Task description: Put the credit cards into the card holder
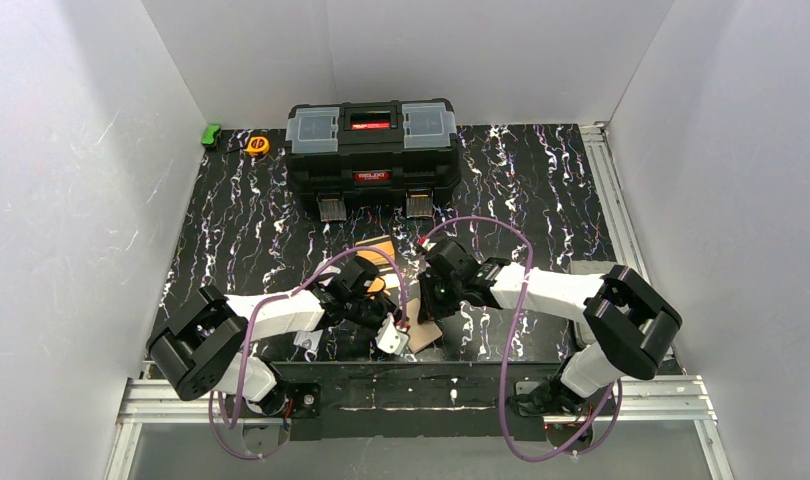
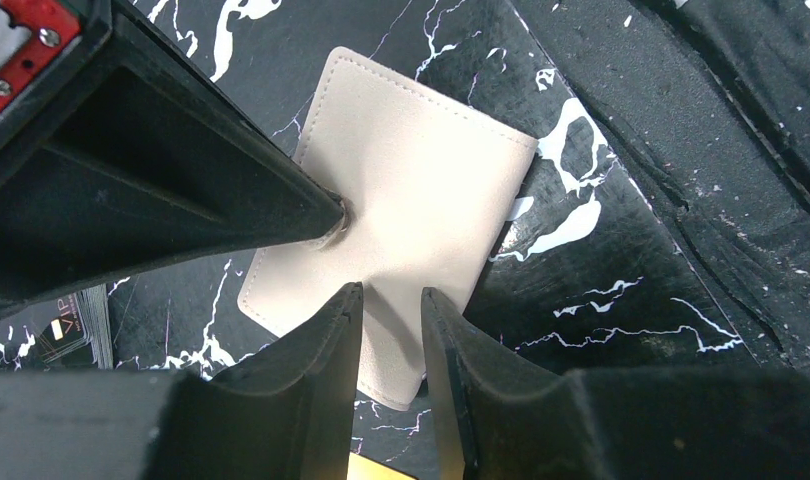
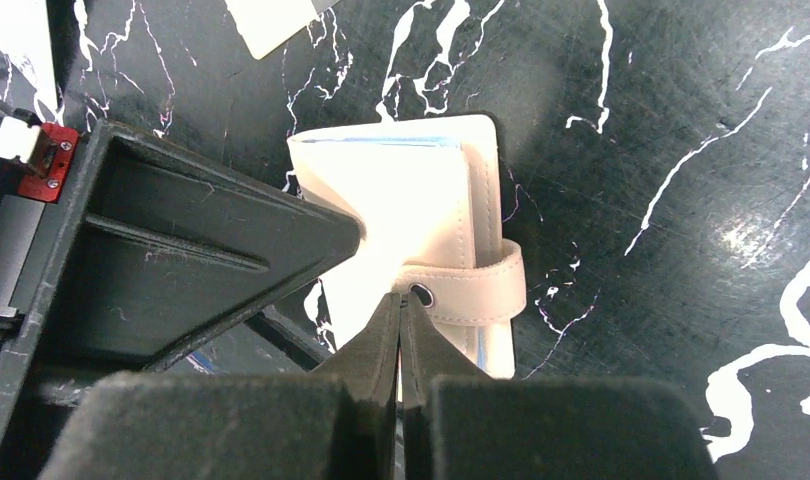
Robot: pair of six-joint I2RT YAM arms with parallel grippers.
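Observation:
A beige card holder (image 1: 423, 338) lies on the dark marbled table near its front edge, folded over. In the right wrist view its strap (image 3: 486, 290) wraps from the right side onto the front face, and a blue edge shows along the top. My right gripper is shut at the strap's end, nothing between its fingers; in the left wrist view its fingertip (image 2: 326, 212) rests over the holder's face, hiding the stud. My left gripper has its fingers apart across the holder's lower corner; whether they grip it cannot be made out.
Dark cards (image 2: 76, 325) lie left of the holder in the left wrist view. A cream card (image 3: 271, 18) lies above it in the right wrist view. A black toolbox (image 1: 371, 150) stands behind. The two arms meet closely around the holder; the table at far right is mostly free.

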